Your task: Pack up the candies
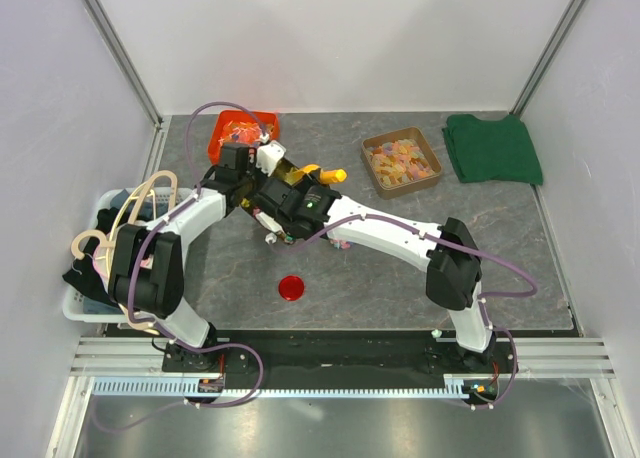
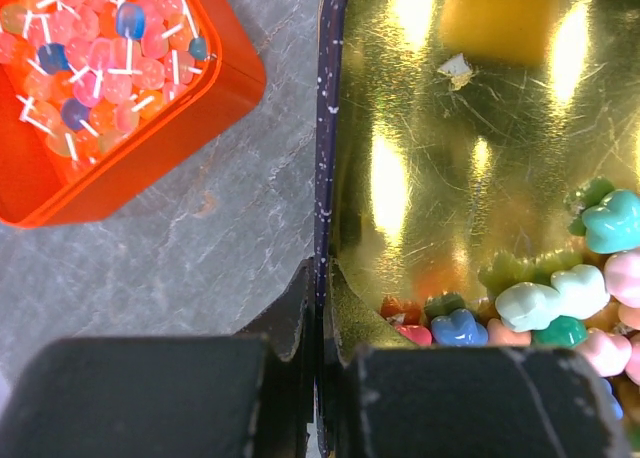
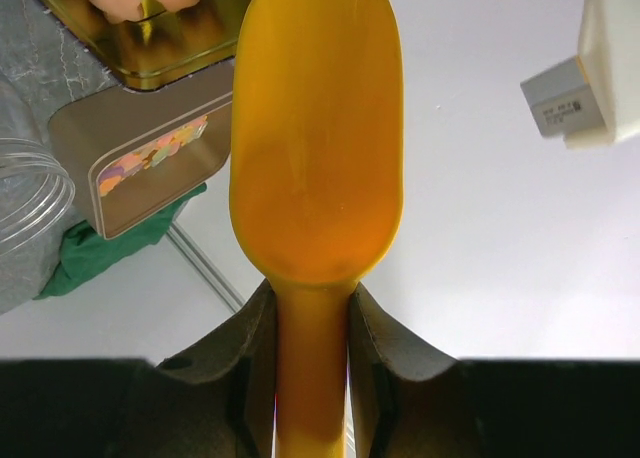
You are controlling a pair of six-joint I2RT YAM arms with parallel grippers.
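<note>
My left gripper is shut on the dark rim of a gold-lined box (image 2: 480,128). Glossy, bear-like candies (image 2: 530,306) in several colours lie along the lower part of the box in the left wrist view. An orange scoop (image 3: 315,128) rises from my right gripper, which is shut on its narrow handle. Seen from the top, the scoop (image 1: 334,176) points to the left above the table, while the right arm covers most of the box. Whether any candy lies in the scoop, I cannot tell.
A red-orange bin (image 2: 150,148) of lollipops stands behind the left arm. At the back right are a tan box (image 1: 402,162) of gummies and a green cloth (image 1: 492,148). A clear jar (image 3: 35,193) shows at the right wrist view's left edge. A red lid (image 1: 291,288) lies in front.
</note>
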